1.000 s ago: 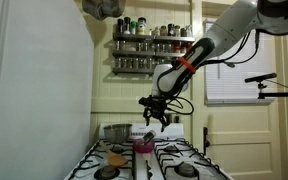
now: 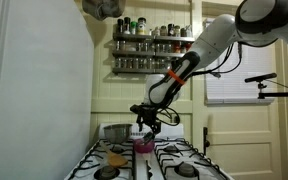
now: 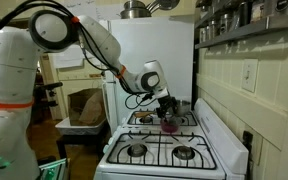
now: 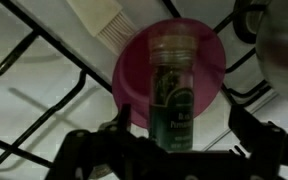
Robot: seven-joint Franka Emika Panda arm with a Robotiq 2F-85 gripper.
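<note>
A small spice bottle (image 4: 172, 95) with a brown top and a dark green label leans in a pink bowl (image 4: 212, 58) in the wrist view. My gripper is open, with one dark finger on either side of the bottle's lower part as seen there; whether either finger touches it, I cannot tell. Exterior view 1 has the pink bowl (image 2: 144, 147) on the stove, the gripper (image 2: 148, 119) just above it. From the other side, the bowl (image 3: 169, 126) partly shows beneath the gripper (image 3: 165, 106).
A pale-bristled brush (image 4: 102, 22) lies beside the bowl, and a round shiny object (image 4: 284, 45) is close on its other side. Black grates (image 3: 159, 152) cover the stove. A metal pot (image 2: 116, 132) stands at the back, below spice shelves (image 2: 149, 48).
My gripper has come down and slightly left in exterior view 1, nearer the pink bowl. The bowl stays in place.
</note>
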